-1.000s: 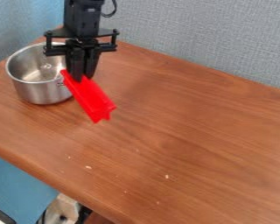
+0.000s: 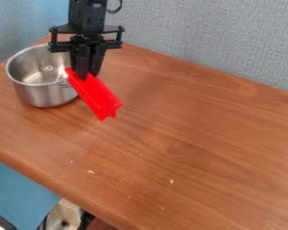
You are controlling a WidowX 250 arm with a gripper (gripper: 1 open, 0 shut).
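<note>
My black gripper (image 2: 83, 67) hangs at the upper left, shut on a red block (image 2: 96, 95), which slants from the fingers down toward the right, held above the wooden table. A steel pot (image 2: 36, 83) stands just left of the gripper and block, its rear right rim partly hidden behind the gripper.
The wooden table (image 2: 194, 153) is mostly bare to the right and front, with a few small pale specks. A grey textured wall (image 2: 219, 40) runs along the back. The table's near left edge drops to a blue surface (image 2: 21, 193).
The gripper and red block have shifted very slightly, the block's lower end sitting a little higher than before. The pot stays in place.
</note>
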